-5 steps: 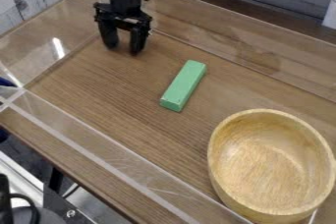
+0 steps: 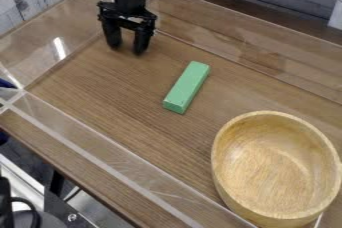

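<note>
My gripper [image 2: 127, 32], a dark mechanism with two dark fingers pointing down, is at the far upper left of the wooden table [image 2: 120, 107]. It is open, with a gap between its two fingers and nothing in them. A green bar [image 2: 187, 87] lies in the middle of the table. A large tan round bowl [image 2: 271, 167] sits at the lower right.
The left and middle of the table are mostly clear. A wall runs along the back. Dark cables or fittings show at the lower left edge.
The gripper's shape is the same, with a small shift to the right. The green bar and the bowl have not moved.
</note>
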